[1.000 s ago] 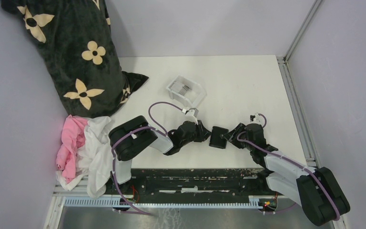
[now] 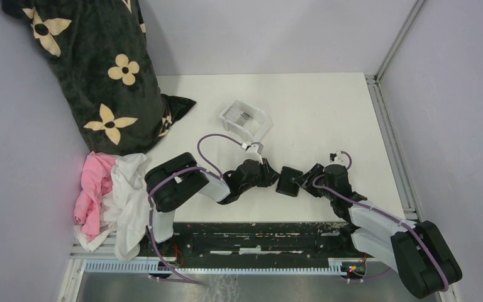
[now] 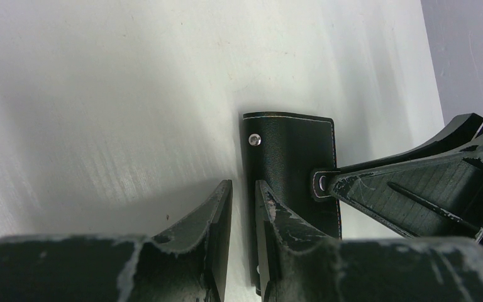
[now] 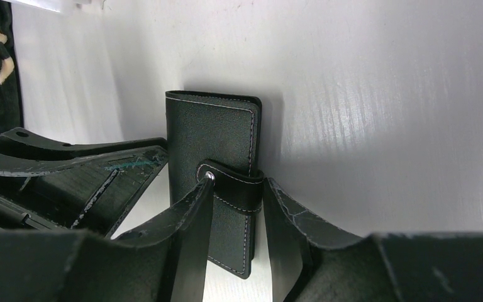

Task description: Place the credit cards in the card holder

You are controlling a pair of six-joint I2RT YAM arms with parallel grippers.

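The black card holder [image 2: 288, 181] lies closed on the white table between both grippers, pale stitching along its edges. Its strap [image 4: 236, 189] folds over the edge facing my right gripper; I cannot tell whether it is fastened. My left gripper is slightly open at the opposite edge, one finger in front of the holder and the other beside it. My right gripper is open, its fingertips on either side of the strap and not closed on it. Pale flat pieces, perhaps the cards [image 2: 241, 117], lie in a white bin [image 2: 264, 121].
The bin stands behind the left gripper. Pink cloth [image 2: 93, 189] and white cloth [image 2: 129, 195] lie at the left edge, below a dark flowered blanket [image 2: 107, 82]. Bare table lies to the back right, and the front table edge is close to both arms.
Over the last second my left gripper has shifted very slightly to the right, towards the holder. The right arm, the holder and the bin look unchanged.
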